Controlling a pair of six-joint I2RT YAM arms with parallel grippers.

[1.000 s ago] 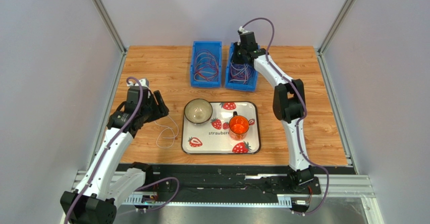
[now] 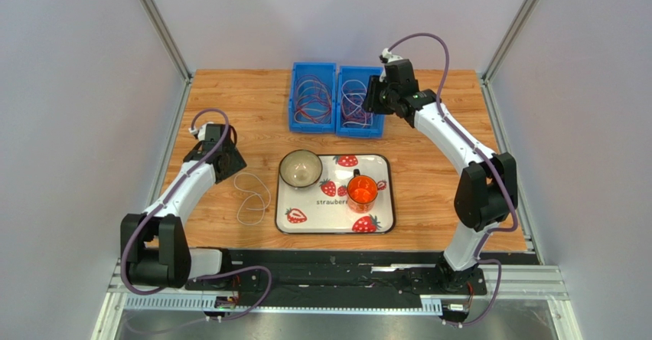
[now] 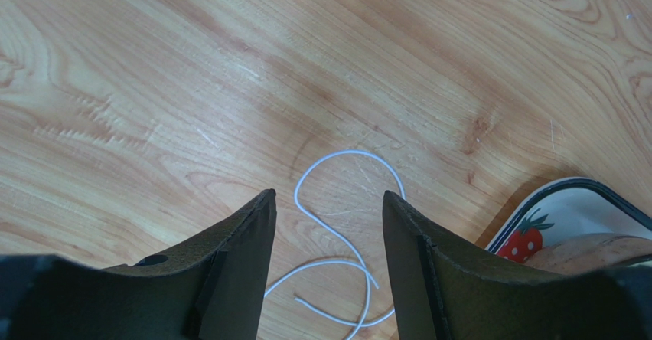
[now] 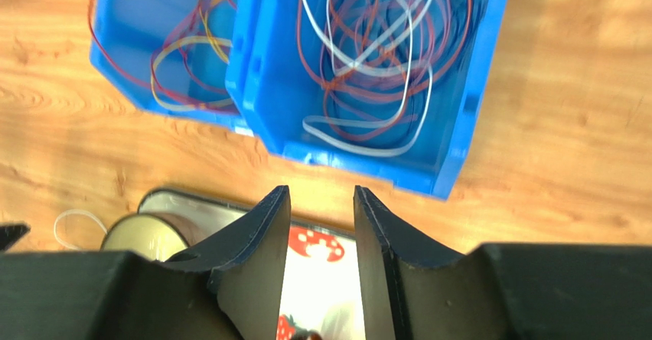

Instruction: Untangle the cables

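Note:
A white cable point(image 2: 252, 210) lies loosely looped, crossing itself, on the wood at left of the tray. My left gripper is above it, open, with nothing between its fingers. At the back, two blue bins hold tangled cables: red and yellow in the left bin point(image 2: 291, 95), red and white in the right bin point(image 2: 379, 125). My right gripper is raised at the right bin's right side, open and empty.
A strawberry tray point(image 2: 306, 221) at front centre carries a glass bowl point(image 2: 301, 168) and an orange mug point(image 2: 362, 194). The table is bare at far left and on the right.
My right arm has lifted and swung right, away from the right bin's interior; that bin sits slightly further left. The left arm has drawn back a little toward the left.

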